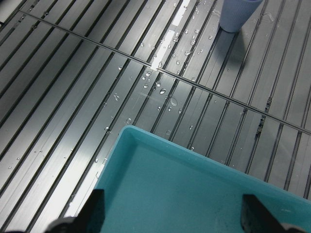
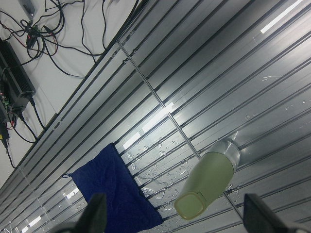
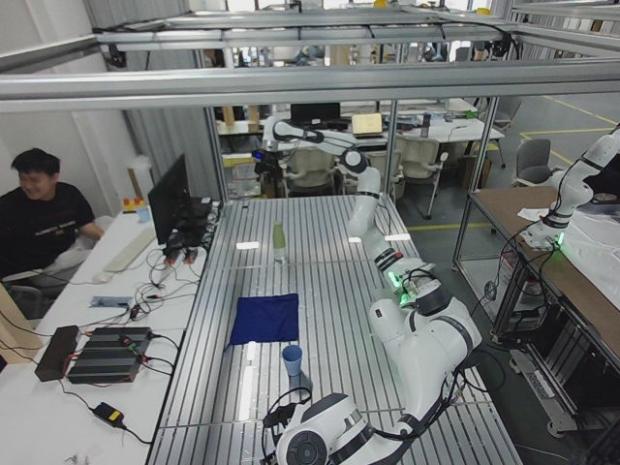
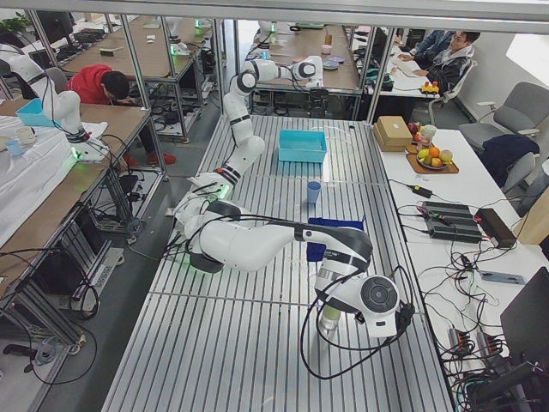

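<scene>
A teal bin (image 4: 301,150) lies at the table's far end in the camera right view, directly under my left gripper, which is open and empty in the left wrist view. A blue cup (image 3: 292,357) stands just beyond the bin. A dark blue cloth bag (image 3: 264,318) lies flat near mid-table. A green bottle (image 2: 204,179) with a clear lower part stands upright under my right gripper, which is open with nothing between its fingertips, high above the table.
The slatted metal table (image 4: 223,343) has wet drops and bare room around the objects. A white side table (image 3: 116,407) with black power units, cables and a monitor runs along one long edge. Aluminium frame posts surround the workspace.
</scene>
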